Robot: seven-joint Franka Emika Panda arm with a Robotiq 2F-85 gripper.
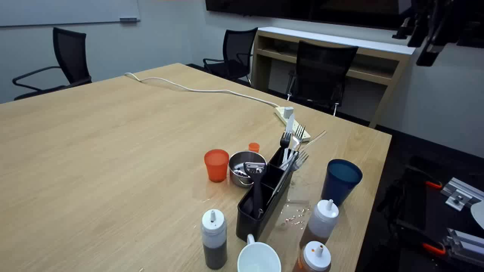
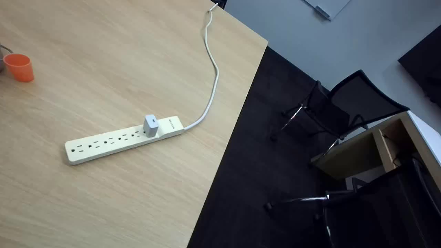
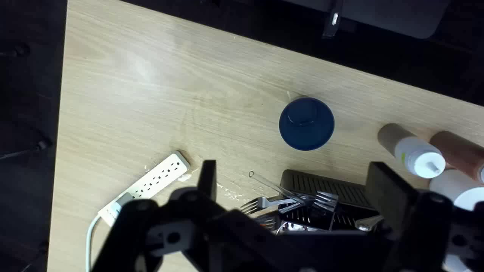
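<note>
My gripper is open high over the table in the wrist view, its two dark fingers wide apart with nothing between them. In exterior view 1 part of the gripper shows at the upper right, well above the tabletop. Beneath it stands a black cutlery caddy (image 1: 247,224) holding forks, a knife, a peeler and other utensils; my gripper's body hides part of it in the wrist view. A dark blue cup (image 3: 306,124) stands upright near the table edge. An orange cup (image 1: 216,165) and a steel pot (image 1: 241,181) sit on the caddy's other side.
Squeeze bottles (image 1: 214,240) and a white mug (image 1: 259,259) crowd the near end of the caddy. A white power strip (image 2: 120,140) with a plug and cord lies beyond it. Small wet-looking spots dot the wood by the caddy. Much of the table (image 1: 113,158) is bare.
</note>
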